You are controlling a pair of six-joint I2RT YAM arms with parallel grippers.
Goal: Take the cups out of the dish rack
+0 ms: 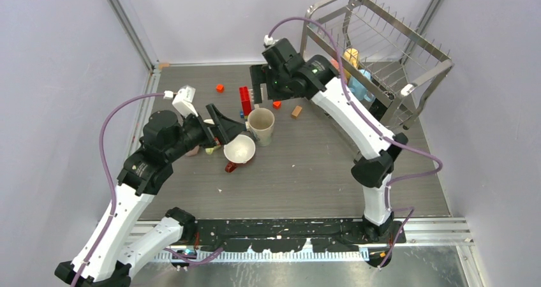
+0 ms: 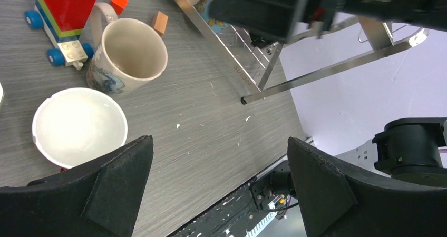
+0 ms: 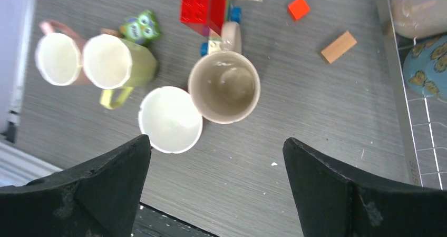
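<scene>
On the table stands a beige mug [image 1: 261,126] with a picture on its side, beside a white-lined cup [image 1: 240,149] with a red handle. A yellow-green cup [image 3: 120,63] and a pink cup [image 3: 59,58] stand close together to the left in the right wrist view. The dish rack [image 1: 408,32] at the back right holds cups, including a blue one [image 1: 361,86] and a yellow one [image 1: 351,57]. My right gripper is open and empty above the beige mug. My left gripper is open and empty, near the white-lined cup.
A red toy-brick car [image 1: 245,101] sits just behind the beige mug. Orange blocks [image 1: 219,88] and a wooden block [image 1: 296,111] lie nearby. A green toy [image 3: 141,27] is behind the yellow-green cup. The table's front middle [image 1: 300,185] is clear.
</scene>
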